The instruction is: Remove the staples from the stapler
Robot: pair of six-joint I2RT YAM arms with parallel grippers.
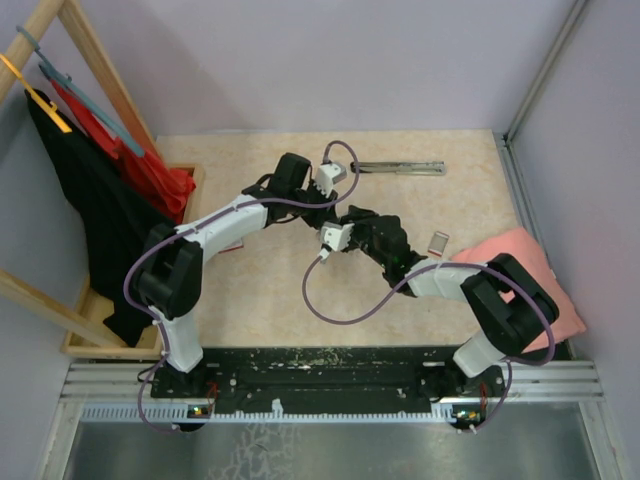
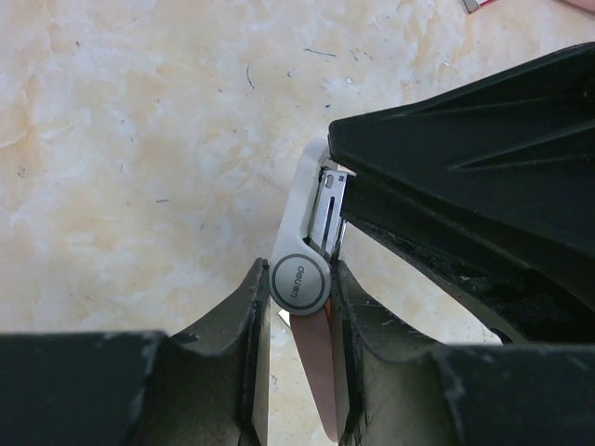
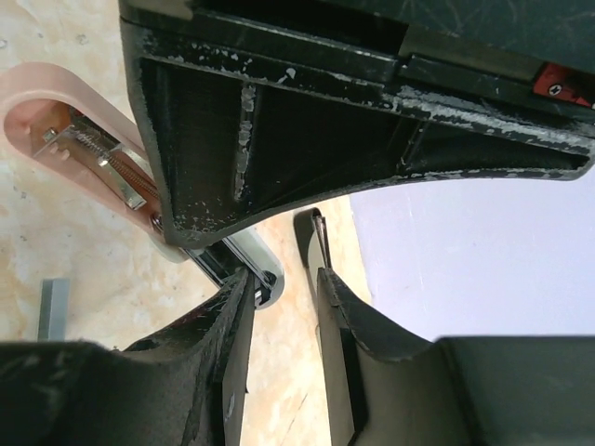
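Observation:
In the left wrist view, my left gripper is shut on a pink-and-white stapler, with its round logo end facing that camera. A black finger of my right gripper reaches across from the right, over the metal magazine. The right wrist view shows the stapler from the side, its spring exposed, partly covered by a left gripper finger. My right gripper is part open there. The stapler's white tip lies close to its left fingertip; contact cannot be told.
A small grey metal bar lies on the table. At the back is a long metal tool; right of my right gripper are a small box and a pink cushion. The front of the table is clear.

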